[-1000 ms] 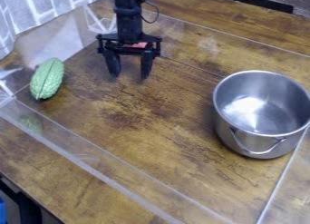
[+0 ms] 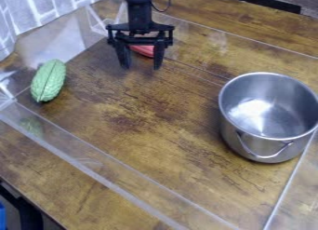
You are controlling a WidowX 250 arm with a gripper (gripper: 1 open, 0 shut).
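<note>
At the top of the view, left of centre, the black gripper (image 2: 140, 53) hangs low over the wooden table with its two fingers apart, standing open. A red object (image 2: 147, 50) lies just behind it, partly hidden by the gripper; whether it touches the fingers I cannot tell.
A green corn-like object (image 2: 47, 81) lies at the left inside a clear-walled area. A steel pot (image 2: 269, 122) with a wire handle stands at the right. The middle of the wooden table (image 2: 149, 131) is clear. A white cloth (image 2: 32, 15) is at the back left.
The gripper has shifted slightly to the right and up, and more of the red object now shows behind it. The pot and green object have not moved.
</note>
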